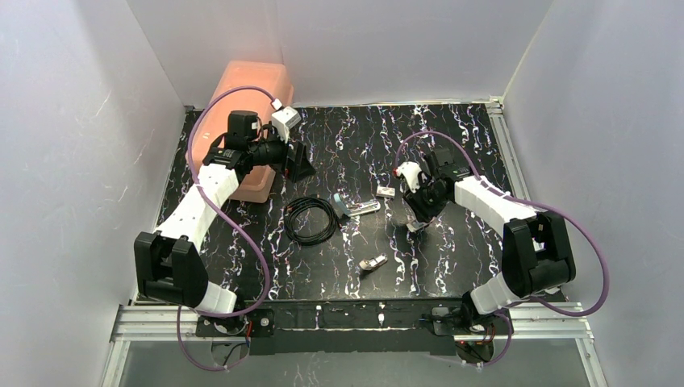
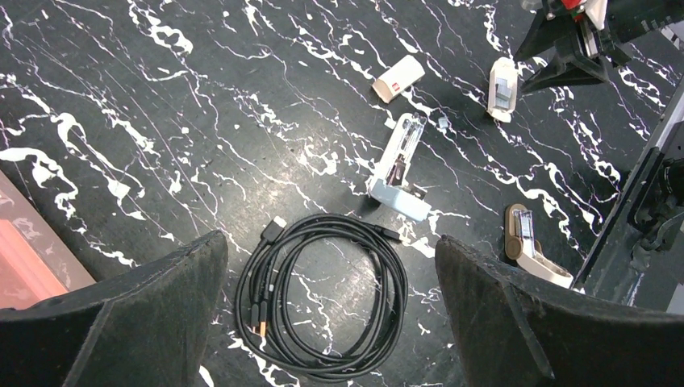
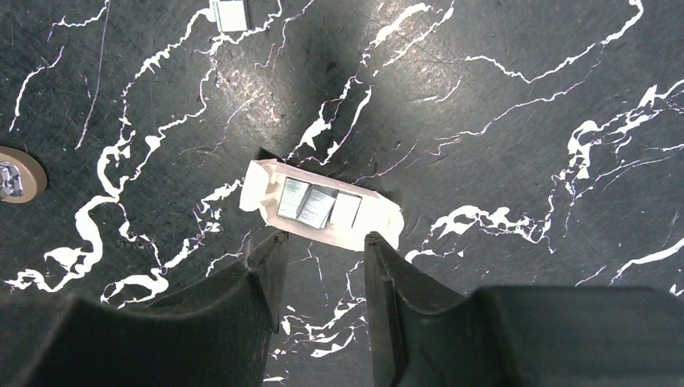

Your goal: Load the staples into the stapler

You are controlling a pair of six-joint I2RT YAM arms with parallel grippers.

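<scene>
The stapler (image 1: 361, 208) lies mid-table; in the left wrist view its pale blue end (image 2: 399, 200) points toward the cable. An open pale tray (image 3: 375, 222) holding several small staple strips (image 3: 316, 207) fills the middle of the right wrist view. My right gripper is over the tray's near side, fingers apart, nothing held. A separate small staple strip rests on the table, also visible beside the stapler in the left wrist view. Up by the orange bin, my left gripper (image 1: 300, 167) hangs open and empty.
A coiled black cable (image 2: 395, 298) lies left of the stapler. A white box (image 1: 385, 192) is behind it, and a brown-and-white device (image 1: 373, 263) nearer the front. The orange bin (image 1: 258, 89) stands back left. Bare table extends across the back middle.
</scene>
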